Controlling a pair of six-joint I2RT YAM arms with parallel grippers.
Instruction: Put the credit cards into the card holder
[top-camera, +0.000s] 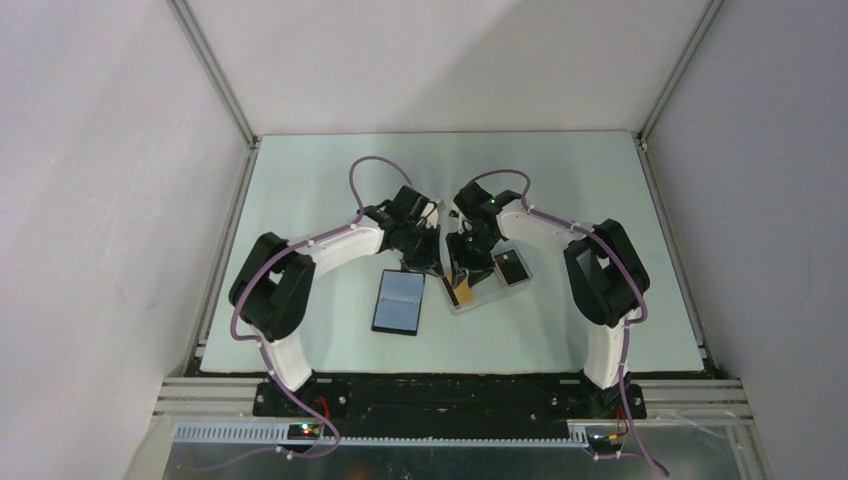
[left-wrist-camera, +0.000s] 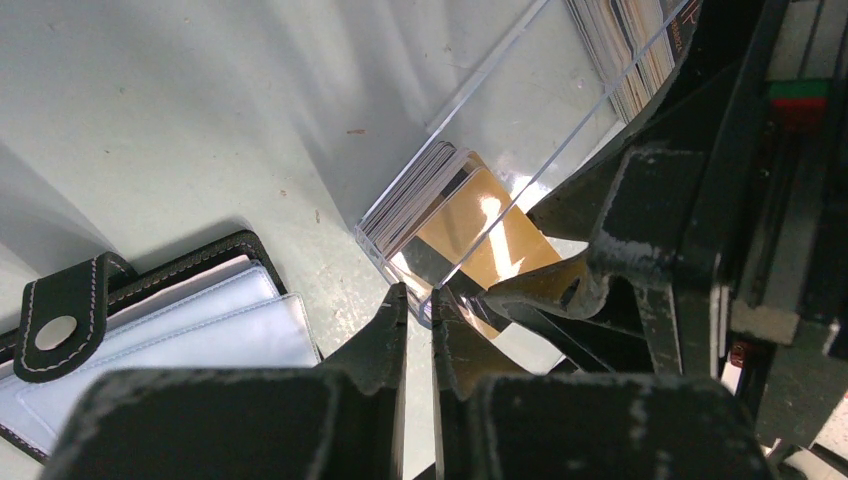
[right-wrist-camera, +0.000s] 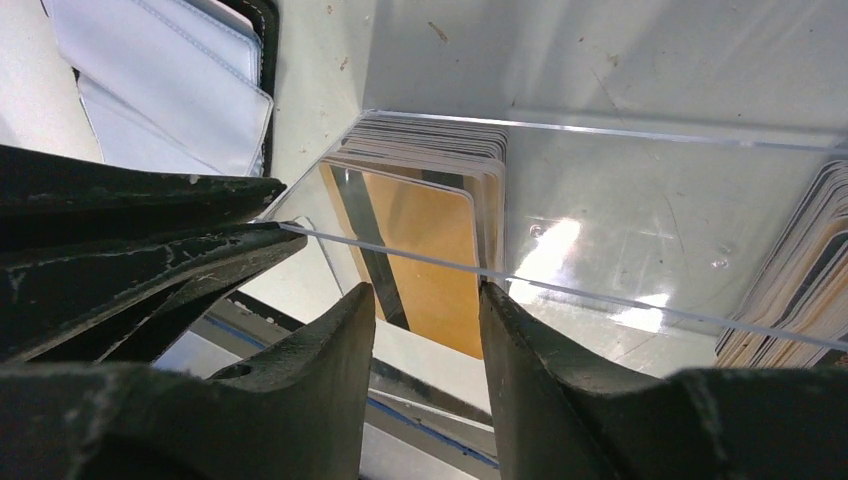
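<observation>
A stack of gold cards (right-wrist-camera: 425, 225) with a dark stripe lies at one end of a clear plastic tray (right-wrist-camera: 640, 300). On that tray's rim my left gripper is shut, at the corner by the gold cards. My right gripper stands part open over the gold stack, one finger at each side of the top card's near part; no card is visibly lifted. To the left lies the card holder (top-camera: 400, 301), open, black-edged, with pale clear sleeves (left-wrist-camera: 190, 330) and a snap strap (left-wrist-camera: 60, 320).
A second card stack (top-camera: 511, 267) with a dark top fills the tray's other end. Both grippers are close together above the tray. The table (top-camera: 330, 340) is free around the holder and at the front.
</observation>
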